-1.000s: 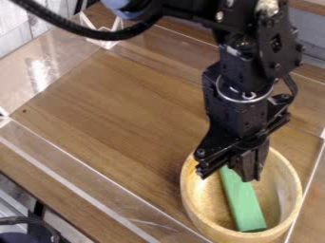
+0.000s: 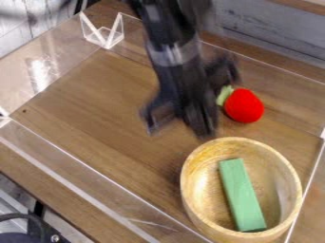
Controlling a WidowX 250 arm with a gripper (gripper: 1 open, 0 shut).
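Observation:
The black arm with its gripper (image 2: 184, 119) is motion-blurred over the middle of the board, above and left of a tan bowl (image 2: 203, 190); whether its fingers are open or shut is too blurred to tell. A green block (image 2: 240, 195) lies inside the bowl. A red round object with a pale green part (image 2: 242, 106) lies at the right, partly behind the arm.
The wooden surface (image 2: 95, 114) is clear on the left, bordered by transparent edging. A white wire-like holder (image 2: 105, 31) stands at the back left. A pale wall runs along the back right, and a dark cable shows at bottom left.
The arm has moved up and back, away from the bowl, uncovering the red object. The green block remains in the bowl.

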